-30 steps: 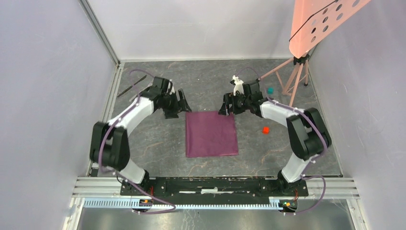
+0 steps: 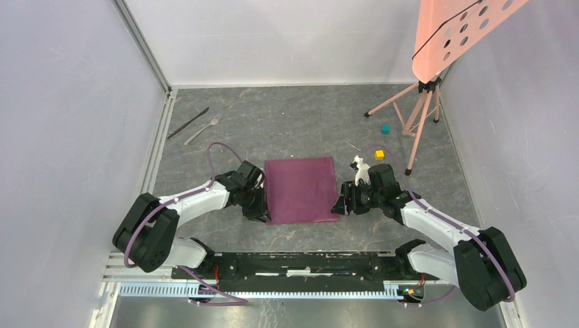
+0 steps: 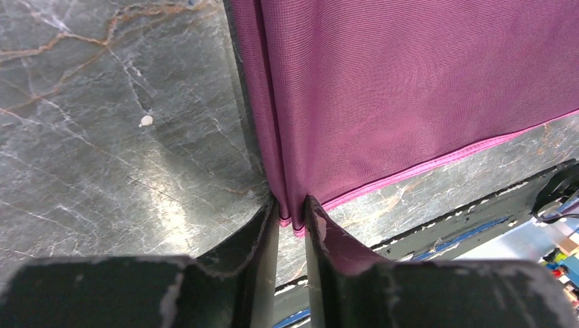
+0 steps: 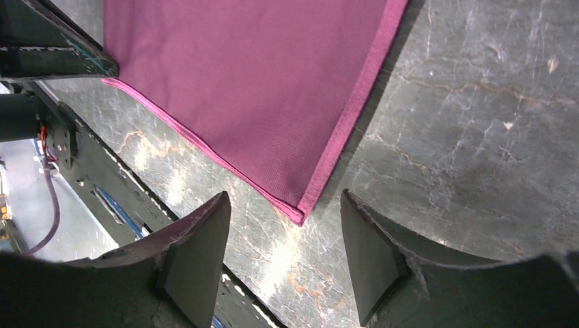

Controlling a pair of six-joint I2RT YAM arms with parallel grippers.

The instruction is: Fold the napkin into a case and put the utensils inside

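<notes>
The maroon napkin (image 2: 302, 190) lies flat on the grey table as a rectangle, its long edges running away from me. At its near left corner my left gripper has its fingers drawn together around the cloth, which bunches into a narrow ridge between the tips. My right gripper is open, one finger on each side of the near right corner of the napkin (image 4: 270, 116), without touching it. Far to the left lie a dark knife (image 2: 188, 122) and a silver fork (image 2: 203, 130), side by side.
A yellow cube (image 2: 379, 155) and a teal cube (image 2: 386, 129) sit to the right, near a pink tripod (image 2: 421, 116). The table beyond the napkin is bare. A black rail (image 2: 304, 263) runs along the near edge.
Both grippers came from the napkin's far edge to its near corners. The left is now closed around its corner; the right has shifted slightly right and nearer. The napkin has stayed in place.
</notes>
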